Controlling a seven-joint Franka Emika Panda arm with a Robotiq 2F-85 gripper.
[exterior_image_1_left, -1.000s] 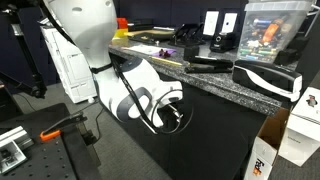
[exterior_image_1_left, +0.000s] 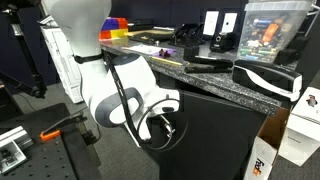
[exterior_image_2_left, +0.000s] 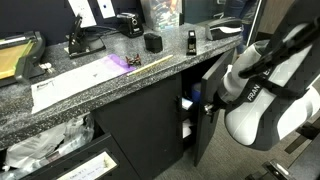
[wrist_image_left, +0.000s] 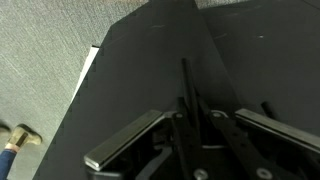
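Observation:
A dark cabinet door (exterior_image_2_left: 207, 125) stands swung out from the cabinet front, its inside partly showing in exterior view 2. My gripper (exterior_image_2_left: 212, 108) is at the outer face of this door. From the wrist, the dark door panel (wrist_image_left: 130, 75) fills the middle of the view. A thin dark bar, seemingly the door handle (wrist_image_left: 187, 78), runs down between the fingers of my gripper, which looks shut on it. In exterior view 1, the white arm (exterior_image_1_left: 125, 95) hides part of the grip, and dark on dark makes the contact hard to see.
Above the cabinet runs a speckled countertop (exterior_image_2_left: 70, 75) with a stapler, a tape dispenser (exterior_image_2_left: 85, 40) and a clear bin (exterior_image_1_left: 272, 30). An open drawer (exterior_image_2_left: 50, 150) holds plastic bags. White boxes (exterior_image_1_left: 300, 130) stand at the right in exterior view 1. Grey floor lies below the door.
In exterior view 1 the arm has come lower and toward the left, nearer the camera, over the last second. The countertop objects have stayed put.

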